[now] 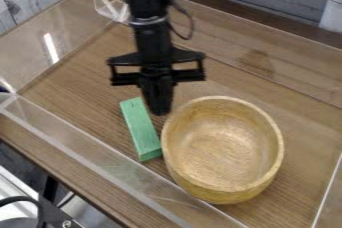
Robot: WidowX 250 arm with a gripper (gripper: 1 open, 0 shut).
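Note:
My gripper (159, 96) is a dark, slightly blurred shape hanging from the top centre, above the near end of the wooden table. It is shut, with nothing visible between its fingers. Just below and left of it a green block (140, 129) lies on the table. To the right stands a large pale wooden bowl (222, 164), empty, its left side close beside the block's lower end.
The table (255, 68) is clear behind the bowl and to the left. Clear panels (83, 147) run along the left and front edges. A white object (335, 10) stands at the back right, and black cables lie at bottom left.

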